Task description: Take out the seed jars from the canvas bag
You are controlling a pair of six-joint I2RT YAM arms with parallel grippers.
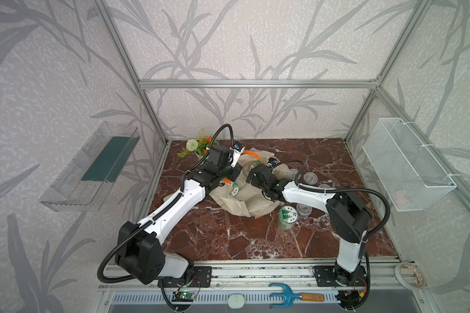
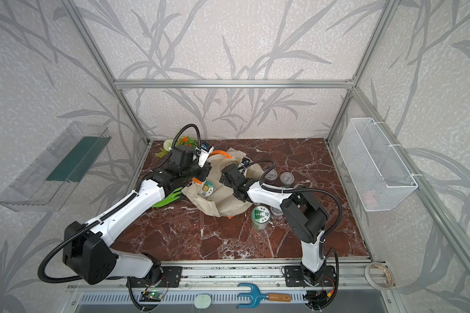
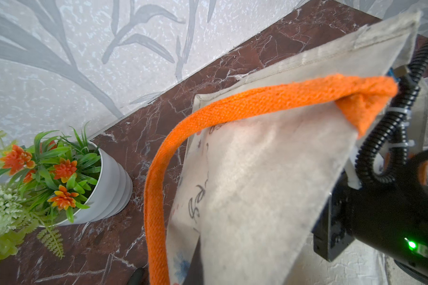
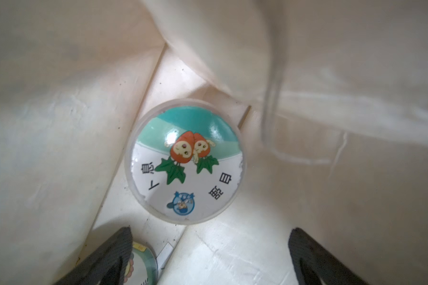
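The beige canvas bag (image 1: 250, 200) lies open across the middle of the table, one orange handle (image 3: 252, 102) close to the left wrist view. My left gripper (image 1: 237, 174) is shut at the bag's left edge; whether cloth is between its fingers is hidden. My right gripper stands open above the bag's inside, its fingers (image 4: 311, 258) wide apart and empty. Ahead of them is a round seed jar lid (image 4: 185, 190) with a teal and white label. A second jar (image 4: 145, 270) shows partly at the lower left. One green-labelled jar (image 1: 287, 218) stands outside, right of the bag.
Several clear round containers (image 1: 310, 179) stand to the right of the bag, partly under the right arm. A white flower pot (image 3: 114, 190) stands behind the left arm. A green glove-like item (image 2: 168, 197) lies left of the bag. The front table is mostly clear.
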